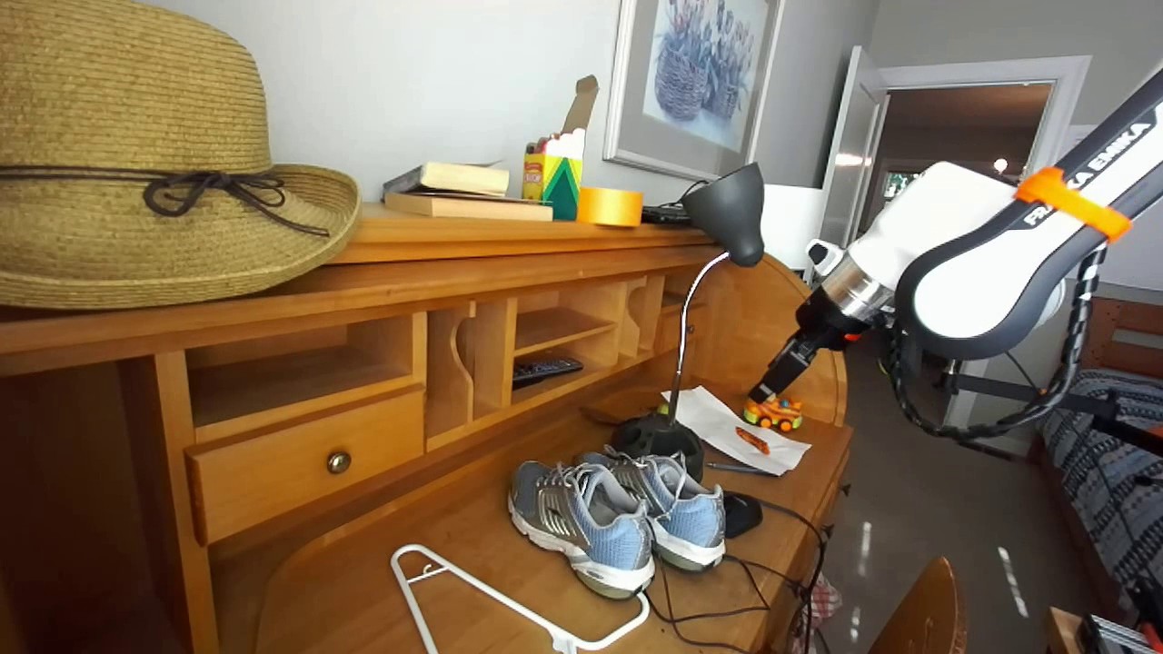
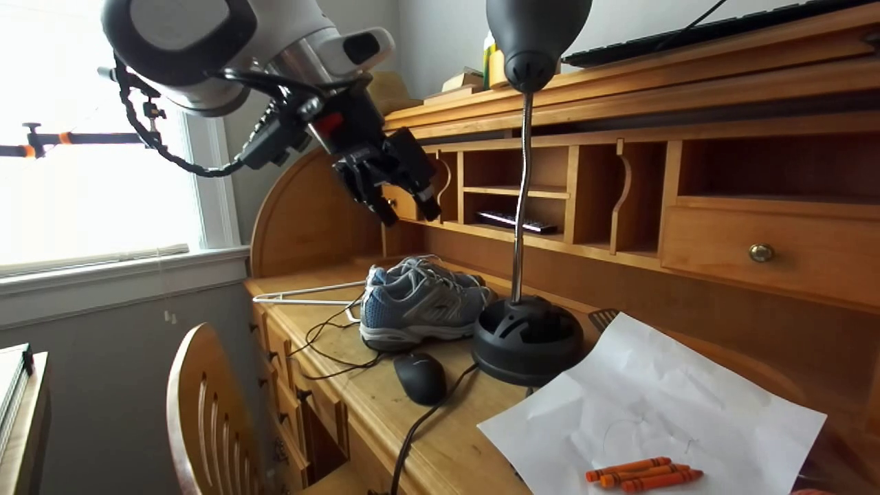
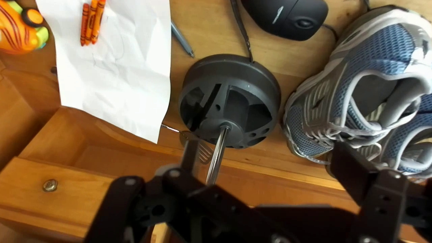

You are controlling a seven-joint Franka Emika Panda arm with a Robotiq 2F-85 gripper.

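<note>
My gripper (image 2: 410, 213) stands open high above the desk, its fingers pointing down and nothing between them. In exterior view 1 its tips (image 1: 760, 392) overlap the orange toy car, though the second exterior view shows them well above the desk. Below, the wrist view shows the lamp's black base (image 3: 231, 97) between a sheet of white paper (image 3: 117, 77) and a pair of blue-grey shoes (image 3: 324, 97). Three orange crayons (image 3: 92, 22) lie side by side on the paper. The orange toy car (image 3: 16, 30) sits beyond the paper's edge.
The lamp's thin metal neck (image 2: 523, 190) rises close to the gripper's path. A black mouse (image 2: 421, 378) with trailing cables and a white hanger (image 1: 512, 605) lie on the desk. Cubbies hold a remote (image 1: 545, 371). A straw hat (image 1: 131, 153) rests on the upper shelf.
</note>
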